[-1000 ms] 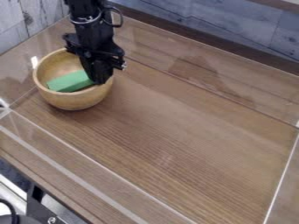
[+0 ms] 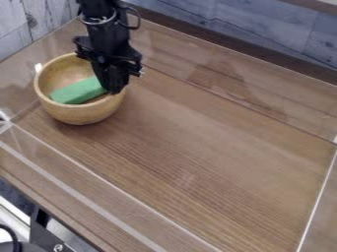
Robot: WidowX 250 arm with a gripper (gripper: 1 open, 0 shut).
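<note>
My black gripper [image 2: 108, 75] reaches down from the top into the right side of a round wooden bowl [image 2: 77, 110] at the upper left of the wooden table. Inside the bowl lies a bright green object [image 2: 77, 90], its right end at or under the gripper's fingers. I cannot tell whether the fingers are open or shut on it, as they overlap the object and the bowl's rim.
The wooden table [image 2: 211, 148] is bare to the right of and below the bowl, with wide free room. A pale wall stands at the upper left, and dark space shows past the table's edge at the lower left.
The bowl and green object have shifted slightly left, but the gripper has not moved with them.
</note>
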